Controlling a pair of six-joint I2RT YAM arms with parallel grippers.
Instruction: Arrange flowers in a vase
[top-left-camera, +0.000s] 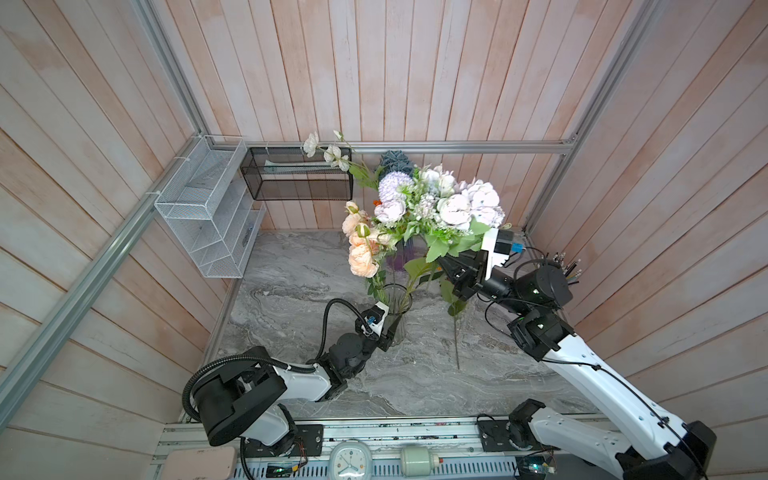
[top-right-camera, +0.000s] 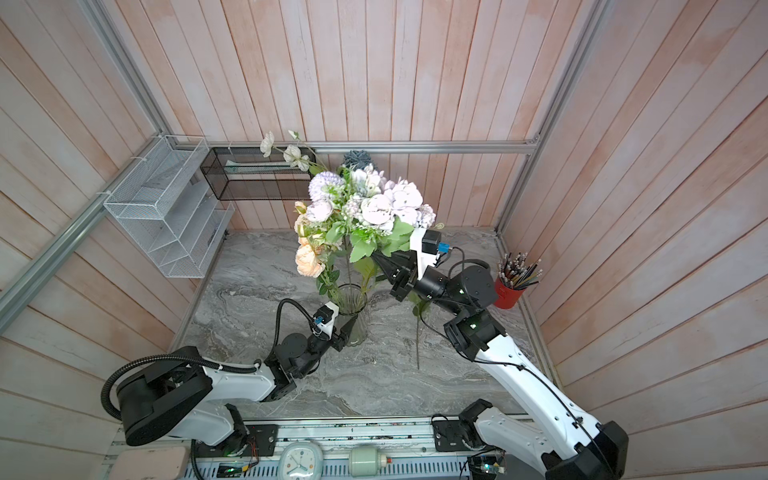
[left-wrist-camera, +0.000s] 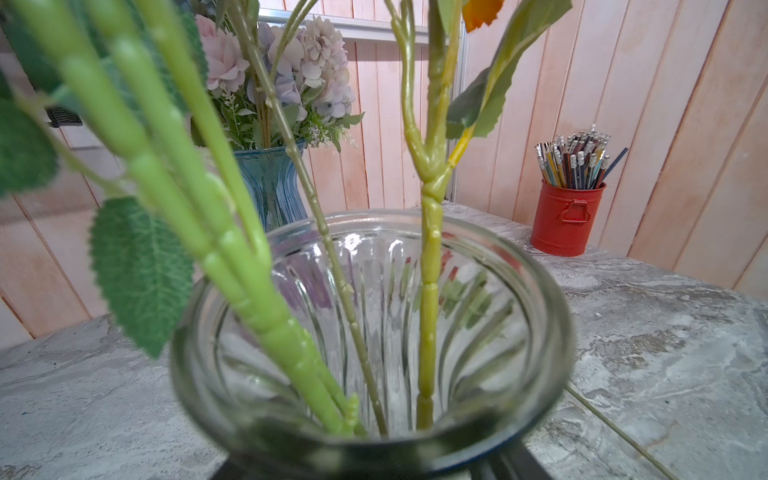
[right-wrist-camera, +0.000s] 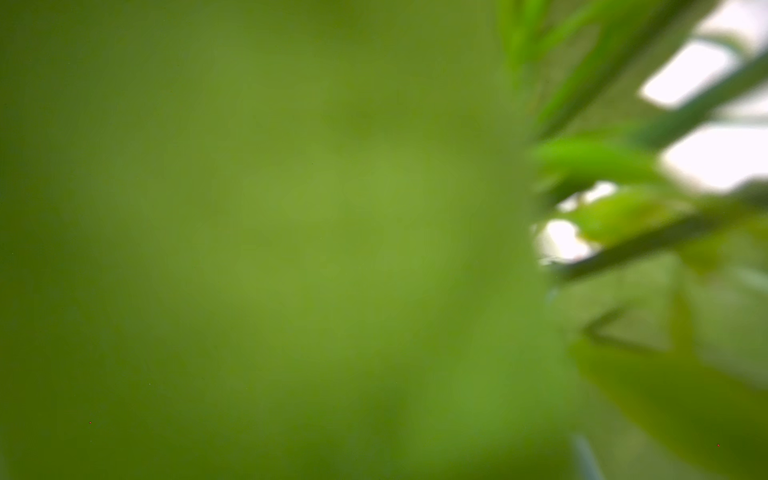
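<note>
The clear glass vase (top-left-camera: 397, 300) stands on the table with my left gripper (top-left-camera: 389, 337) shut on its near side. In the left wrist view several green stems (left-wrist-camera: 429, 320) rise out of its mouth, and the dark fingers (left-wrist-camera: 512, 465) show just under the rim. Peach flowers (top-left-camera: 361, 257) hang above it. My right gripper (top-left-camera: 457, 276) is shut beneath the white flowers (top-left-camera: 472, 204), among leaves; whether a stem lies between its fingers is hidden. A blurred green leaf (right-wrist-camera: 320, 240) fills most of the right wrist view. Below this gripper shows a thin stem (top-left-camera: 457, 344).
Behind the clear vase is a blue vase (left-wrist-camera: 276, 188) full of pale flowers. A red bucket of pencils (top-right-camera: 507, 294) stands at the right edge. White mesh shelves (top-left-camera: 212, 216) and a black wire basket (top-left-camera: 296, 192) are at the back left. The table's front is mostly clear.
</note>
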